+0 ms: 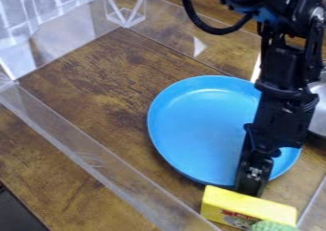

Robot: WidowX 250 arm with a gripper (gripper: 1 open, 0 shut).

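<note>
My black gripper (254, 173) reaches down from the upper right over the blue plate (192, 125), its tip low at the plate's front right edge. Just in front of the tip lies a yellow box (245, 208), partly cut off by the bottom edge, with a light green patch at its right end. Whether the gripper is open or shut, or has anything between its fingers, I cannot tell; the dark fingers blend together.
Clear plastic walls (95, 154) border the wooden surface (95, 77), whose left part is bare. A silver object (310, 149) is partly hidden behind the arm at the right.
</note>
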